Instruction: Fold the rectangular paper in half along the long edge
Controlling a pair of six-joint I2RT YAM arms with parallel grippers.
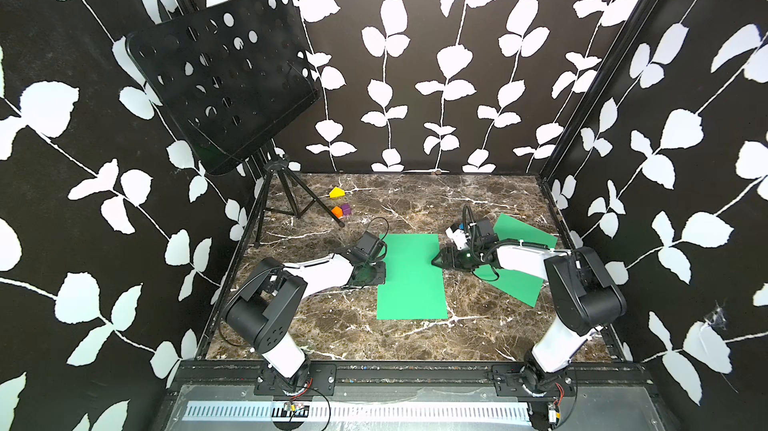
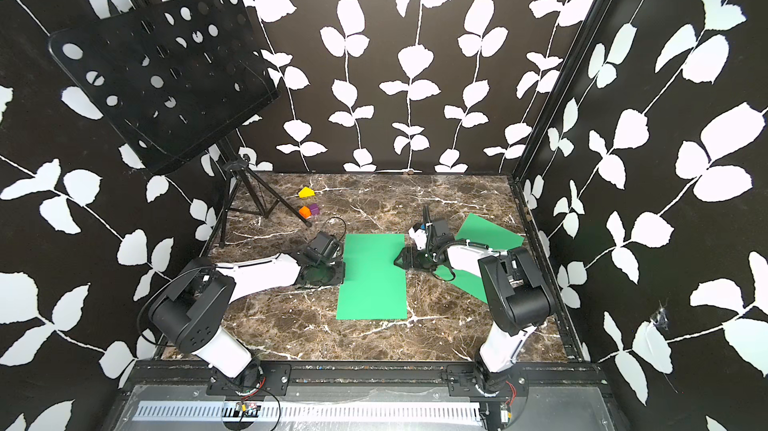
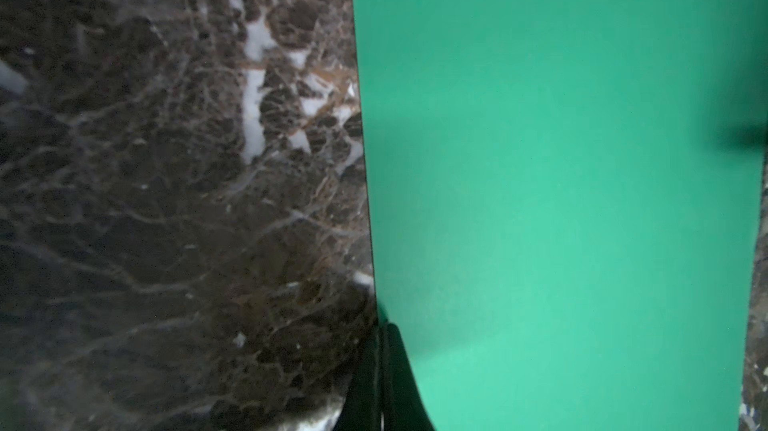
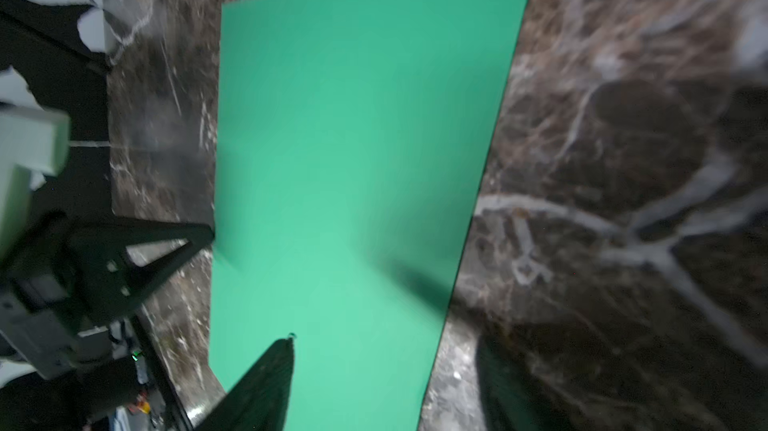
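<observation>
A green rectangular sheet of paper (image 1: pixel 412 287) lies flat on the marble table, its long sides running front to back. My left gripper is shut, its tips at the paper's left long edge; whether the edge is pinched between them I cannot tell. Across the sheet, at its right long edge, my right gripper is open, with one finger (image 4: pixel 272 375) over the paper and the other finger (image 4: pixel 508 367) over the table. Nothing is held between them, and the right edge passes below the gap.
A second green sheet (image 1: pixel 524 231) lies slanted beneath the right arm. Small yellow (image 1: pixel 337 192), orange (image 1: pixel 337 211) and purple (image 1: pixel 346 209) blocks sit at the back left, near the legs of a black stand (image 1: pixel 284 191). The table in front of the paper is bare.
</observation>
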